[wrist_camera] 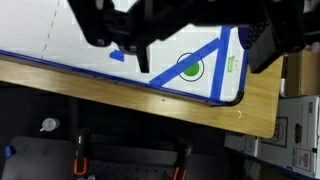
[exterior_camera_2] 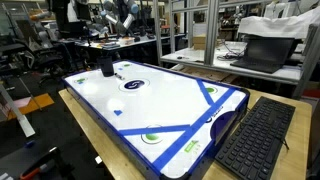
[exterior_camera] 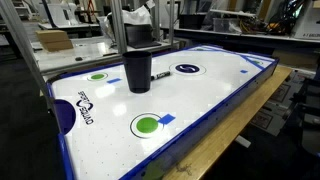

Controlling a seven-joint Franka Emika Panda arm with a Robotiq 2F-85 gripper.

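In the wrist view my gripper stands open, its dark, blurred fingers apart at the top of the picture and nothing held between them. Beneath it are the white board's blue-taped edge and a green dot [wrist_camera: 192, 70]. A black cup [exterior_camera: 138, 72] is upright on the white board [exterior_camera: 205, 98] in exterior view 1, with a small dark stick-like item [exterior_camera: 160, 75] lying just beside it. Exterior view 2 has the same cup [exterior_camera_2: 107, 67] toward the board's far end. Neither cup nor stick shows in the wrist view.
A black keyboard [exterior_camera_2: 257, 137] lies beside the board, and a laptop [exterior_camera_2: 265, 54] sits on a bench behind. A wooden ledge [wrist_camera: 150, 103] runs along the board's edge. Much of the board's surface is clear, apart from flat tape, dots and logos.
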